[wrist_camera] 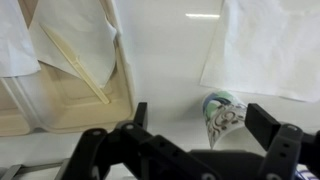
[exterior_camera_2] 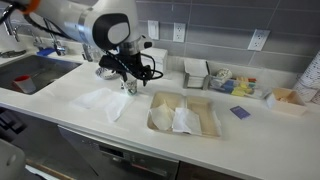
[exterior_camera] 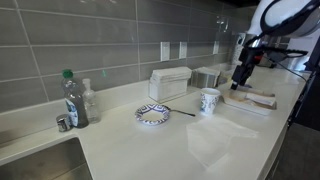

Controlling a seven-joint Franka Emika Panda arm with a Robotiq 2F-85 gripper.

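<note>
My gripper is open above the counter, with nothing between its fingers. In the wrist view a white patterned paper cup (wrist_camera: 231, 132) is partly hidden by the right finger (wrist_camera: 262, 124). The left finger (wrist_camera: 140, 114) is close to the edge of a beige tray (wrist_camera: 122, 82). White paper or cloth and a thin tan stick (wrist_camera: 78, 60) lie in that tray. From the side, the paper cup stands upright on the counter, with the gripper (exterior_camera: 240, 78) above and to its right. A thin white sheet (exterior_camera_2: 97, 104) lies flat on the counter.
A blue-patterned plate (exterior_camera: 153, 114) with a dark utensil (exterior_camera: 181, 112) beside it sits left of the paper cup. Bottles (exterior_camera: 74, 98) stand by the sink. Behind the tray is a grey container (exterior_camera_2: 196, 73), and to its right a blue sponge-like block (exterior_camera_2: 239, 112). The front counter is mostly clear.
</note>
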